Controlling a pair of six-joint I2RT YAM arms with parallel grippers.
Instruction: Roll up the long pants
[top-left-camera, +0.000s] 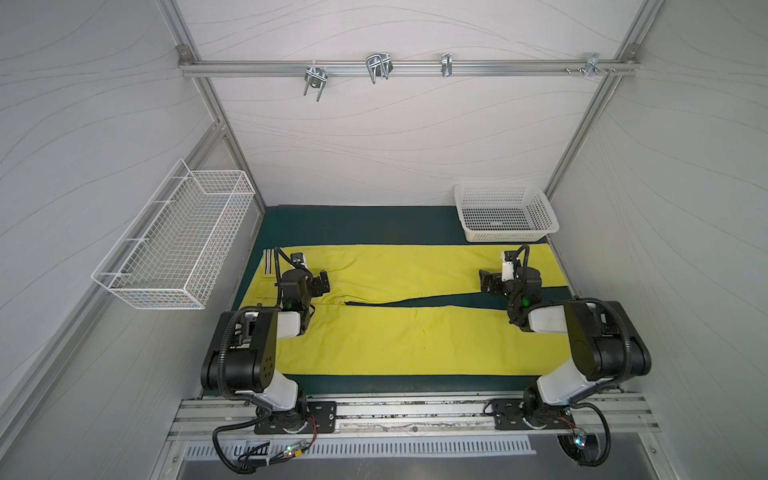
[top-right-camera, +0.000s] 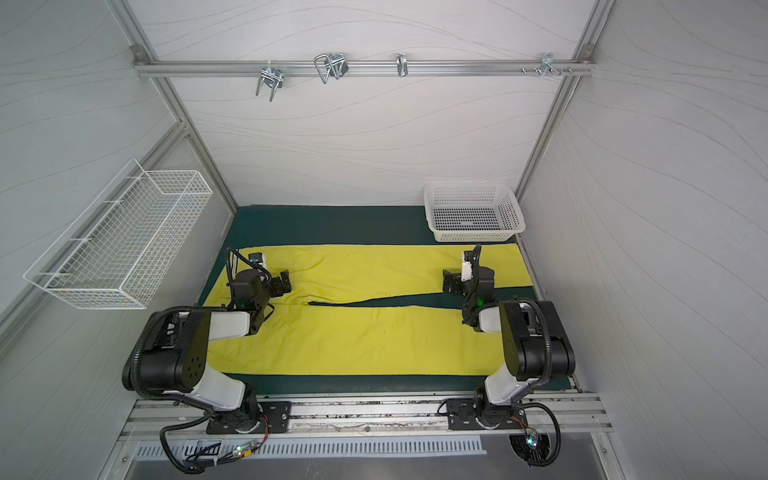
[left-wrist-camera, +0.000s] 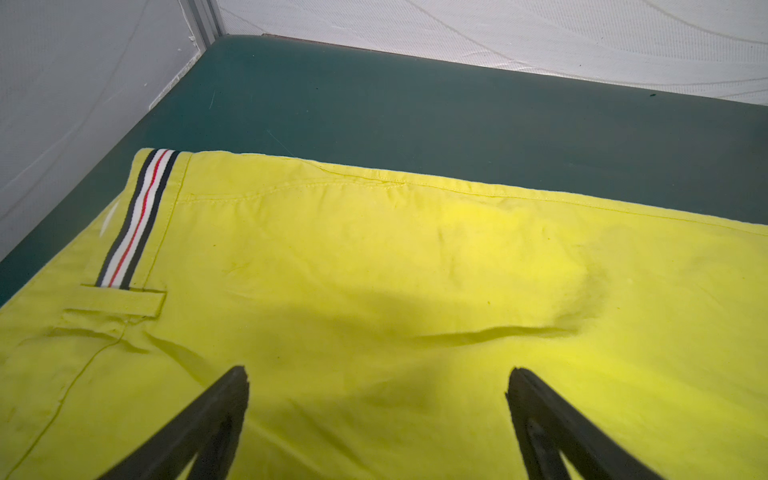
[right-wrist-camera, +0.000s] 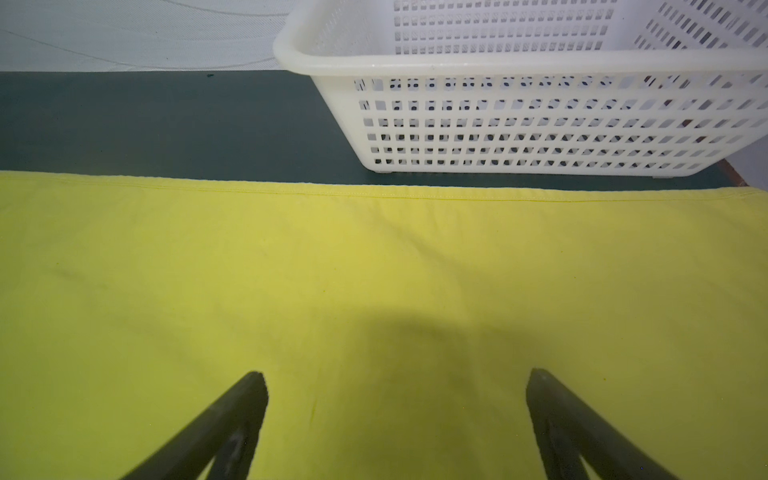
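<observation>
Yellow long pants (top-left-camera: 416, 272) lie flat and stretched sideways on the dark green table, the waist at the left with a striped band (left-wrist-camera: 137, 216), both legs running right with a narrow green gap between them. My left gripper stands open over the waist end, nothing between its fingers. My right gripper is open above the far leg near its right end, also empty. The near leg (top-right-camera: 360, 344) spreads along the front of the table.
A white plastic basket (top-left-camera: 504, 236) sits at the back right, just behind the far leg. A white wire basket (top-left-camera: 144, 296) hangs on the left wall. The back strip of the table (top-left-camera: 360, 224) is bare except for the white basket at the right.
</observation>
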